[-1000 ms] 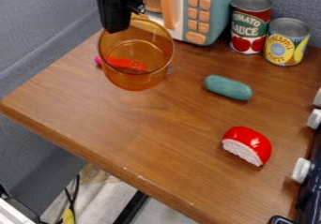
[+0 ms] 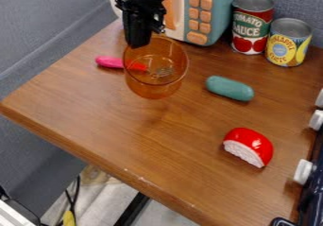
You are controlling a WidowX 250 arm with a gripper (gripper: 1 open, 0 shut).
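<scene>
My black gripper (image 2: 139,33) is at the top centre, over a transparent orange cup (image 2: 158,83), whose upper rim is at its fingertips; whether it grips the rim is unclear. The cup is tilted, and I cannot tell if it touches the table. A pink and red object (image 2: 110,61) lies at the left behind the cup, partly seen through it. A teal oblong object (image 2: 229,88) lies right of the cup. A red piece with a white face (image 2: 248,145) lies at the lower right.
A toy microwave (image 2: 202,17) and two cans, red (image 2: 251,31) and yellow (image 2: 288,47), stand along the back. A dark appliance with white knobs (image 2: 308,197) sits at the right edge. The wooden table's left and front (image 2: 113,130) are otherwise clear.
My gripper and the orange cup have shifted right, and the cup's orientation has changed slightly. More of the pink object shows at the left.
</scene>
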